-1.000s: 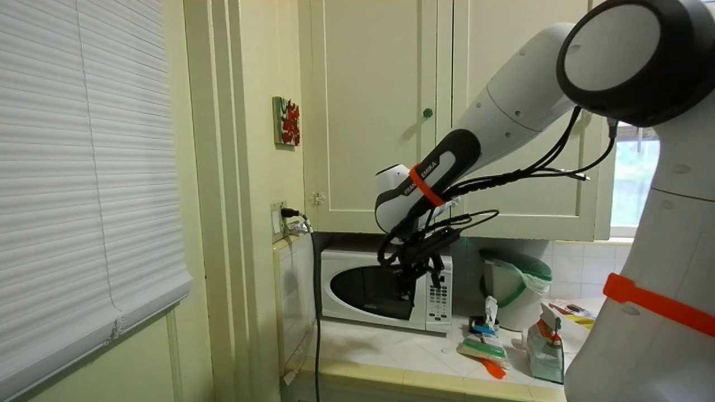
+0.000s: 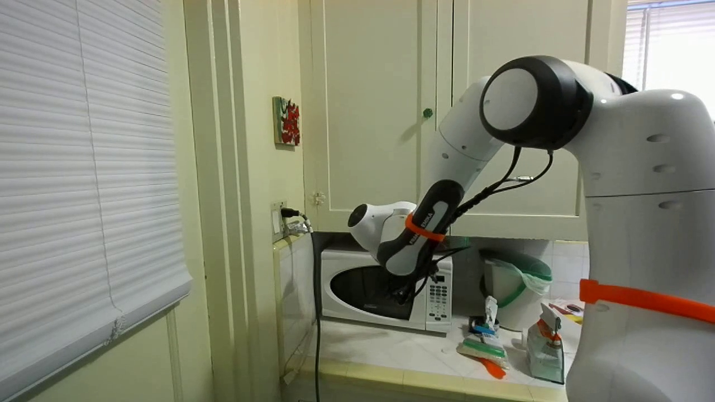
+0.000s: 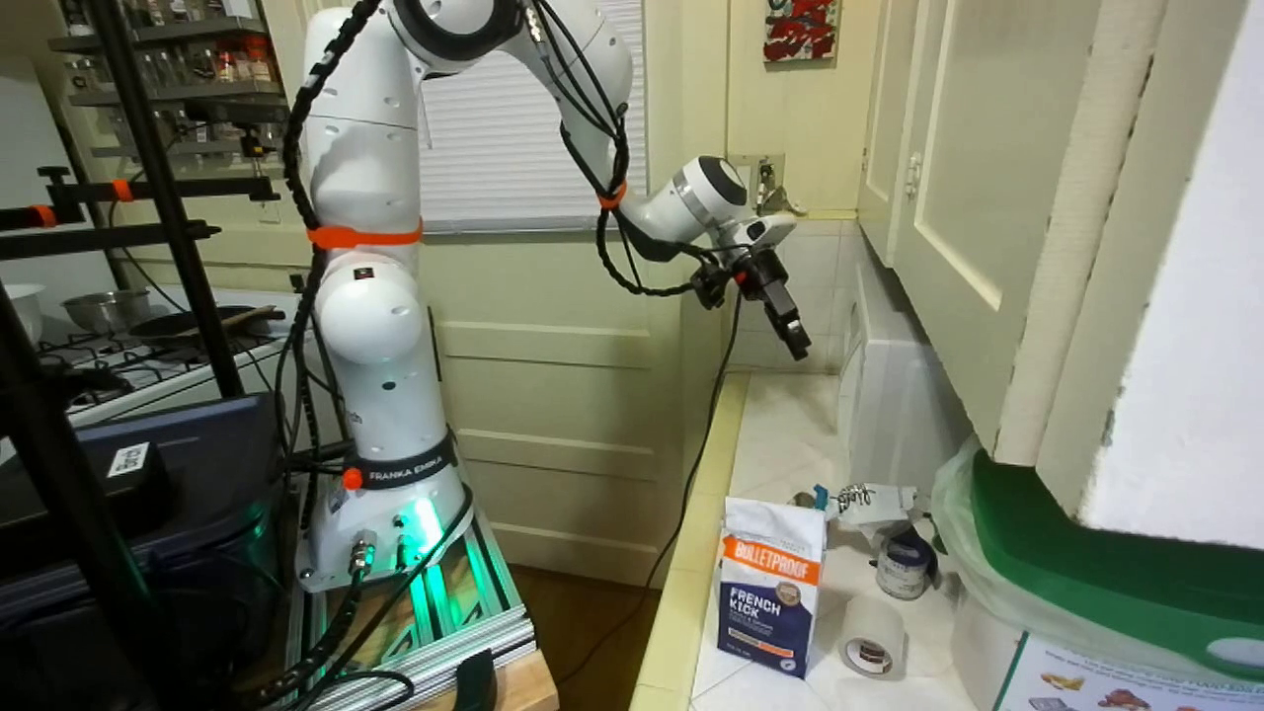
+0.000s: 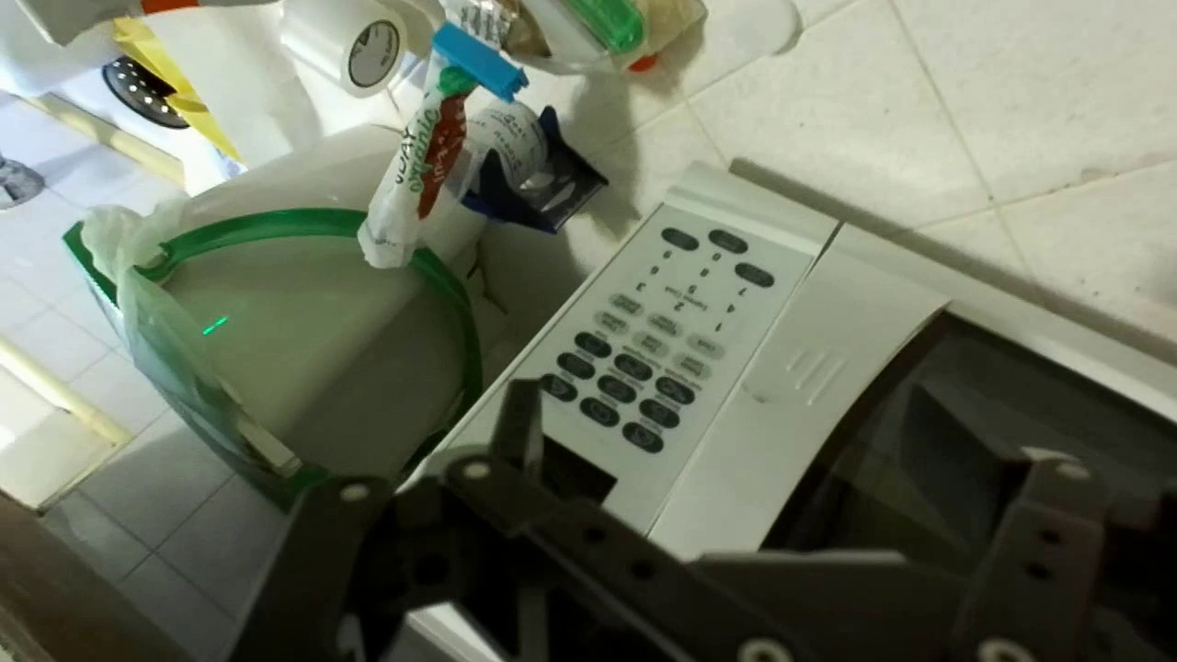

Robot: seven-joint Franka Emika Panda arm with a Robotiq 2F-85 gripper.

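Observation:
A white microwave (image 2: pixel 333 258) with a dark door window stands on the counter below the cabinets. My gripper (image 2: pixel 405 292) is in front of its door in exterior view 1, partly hidden by the arm. In exterior view 2 the gripper (image 3: pixel 799 343) points down and toward the microwave's front. The wrist view shows the fingers open and nothing held, one finger (image 4: pixel 519 425) overlapping the lower keypad and the other over the dark window. The keypad (image 4: pixel 651 331) and the pale door frame beside it lie between them. Whether a finger touches the microwave I cannot tell.
Right of the microwave stands a bin with a green rim (image 2: pixel 536 264). A coffee bag (image 3: pixel 767 592), a tape roll (image 3: pixel 873 636) and several small packages crowd the counter nearby. A black cord (image 2: pixel 318 321) hangs at left. Bare counter (image 2: pixel 375 341) lies before the microwave.
In exterior view 1 the arm's elbow has shifted left and the wrist has moved left and lower. The hand has turned and now shows less beneath the forearm. The microwave and counter items look unmoved.

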